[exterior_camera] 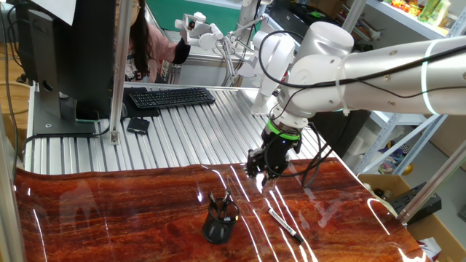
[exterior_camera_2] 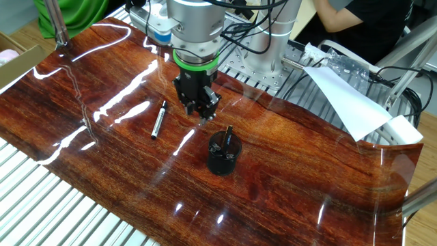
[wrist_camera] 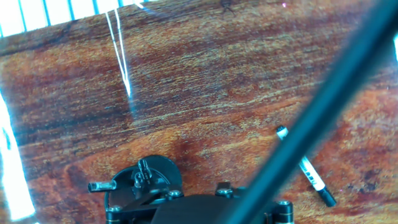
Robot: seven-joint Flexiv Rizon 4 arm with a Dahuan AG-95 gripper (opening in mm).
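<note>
A black pen cup (exterior_camera: 219, 223) with several dark pens in it stands upright on the glossy wood-grain sheet. Apart from it lies a white marker with a black cap (exterior_camera: 285, 225), flat on the sheet; in the wrist view the marker (wrist_camera: 309, 171) is partly crossed by a dark blurred cable. My gripper (exterior_camera: 260, 176) hangs above the sheet, behind both objects in exterior view 1. Its finger parts stand spread along the bottom of the wrist view, so it looks open, with no object seen between them. The pen cup (wrist_camera: 144, 180) is partly covered by the gripper there.
Behind the sheet, a keyboard (exterior_camera: 172, 97) and a monitor (exterior_camera: 80, 58) stand on the ribbed metal table. A white paper sheet (exterior_camera_2: 355, 102) lies at the edge in exterior view 2. Wide areas of the wood-grain sheet (exterior_camera_2: 300, 178) are bare.
</note>
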